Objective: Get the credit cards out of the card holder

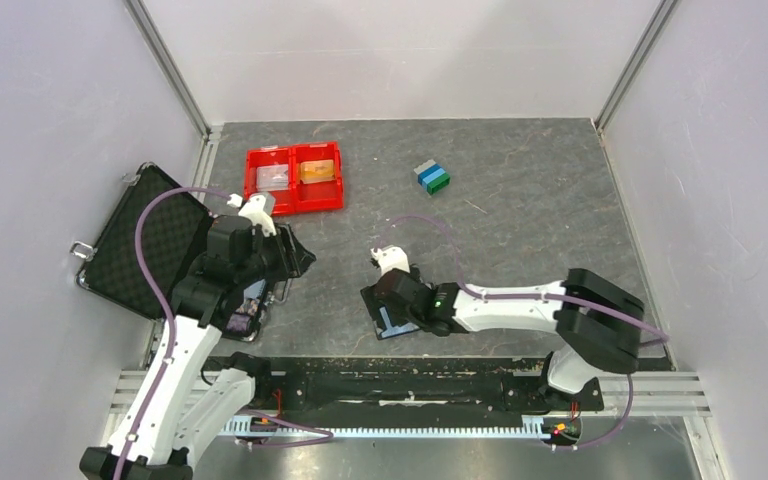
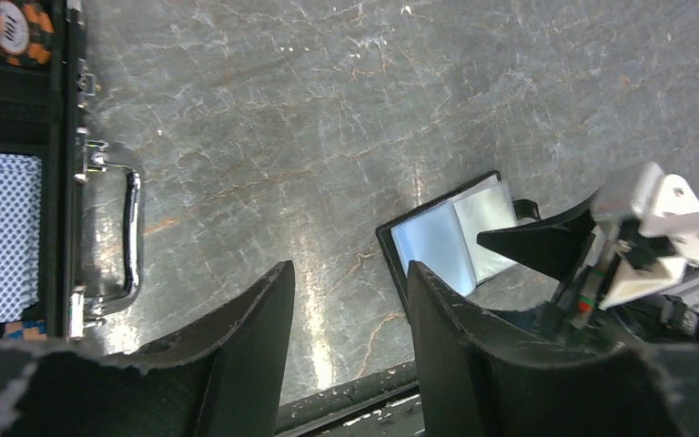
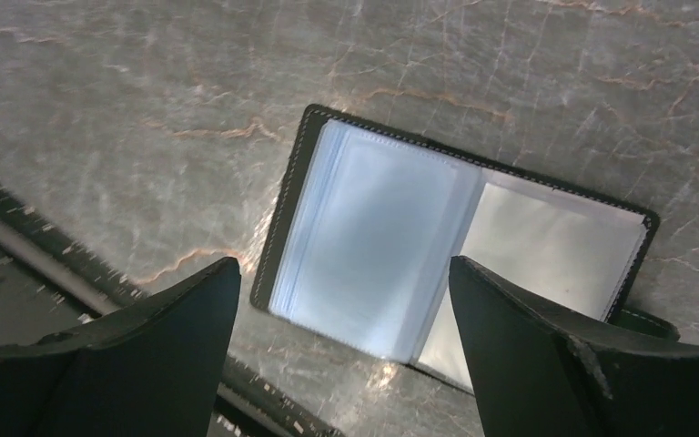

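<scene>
The open card holder [image 3: 373, 237] lies on the grey table near its front edge, with a blue sleeve and a white one; in the top view my right arm mostly covers it. My right gripper hangs over the holder, fingers apart, nothing between them. My left gripper is up at the left, beside the case and left of the holder, fingers apart and empty.
An open case of poker chips [image 2: 5, 237] sits at the left. A red tray [image 1: 305, 205] and a block of coloured pieces [image 1: 433, 177] lie farther back. The table's middle and right are clear.
</scene>
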